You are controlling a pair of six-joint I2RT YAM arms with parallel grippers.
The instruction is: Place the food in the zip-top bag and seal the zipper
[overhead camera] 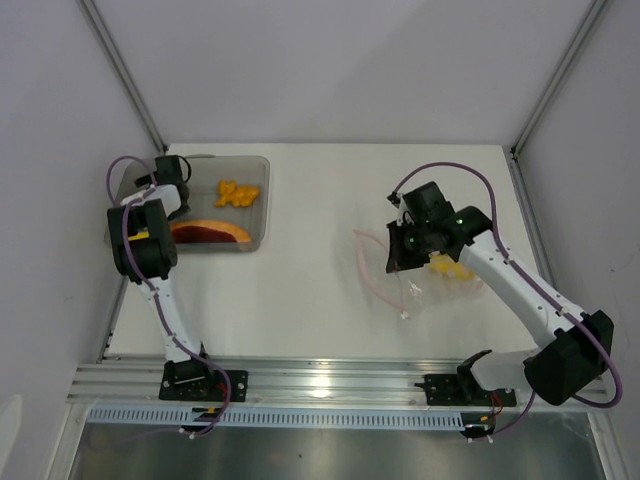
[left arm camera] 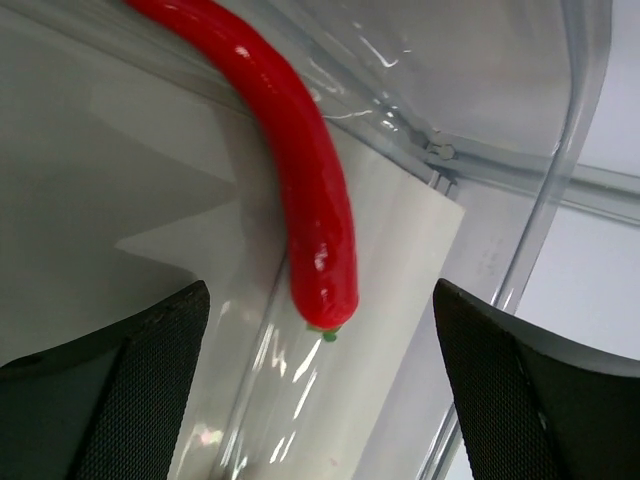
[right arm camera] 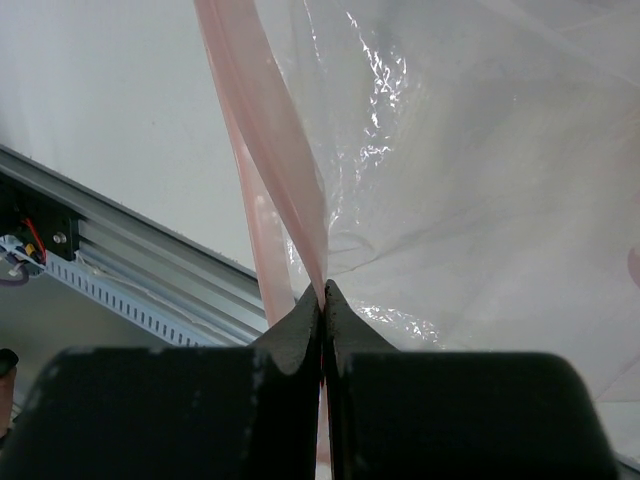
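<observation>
My left gripper is inside the left side of the food bin, open around the end of a red chili pepper, with nothing held. Orange ginger-like food and a long orange-red piece lie in the bin. The clear zip bag lies on the right of the table, a yellow item showing in or under it. My right gripper is shut at the bag's pink zipper edge, which runs into its fingertips.
The grey bin sits at the back left of the white table. The middle of the table is clear. Metal rails edge the workspace.
</observation>
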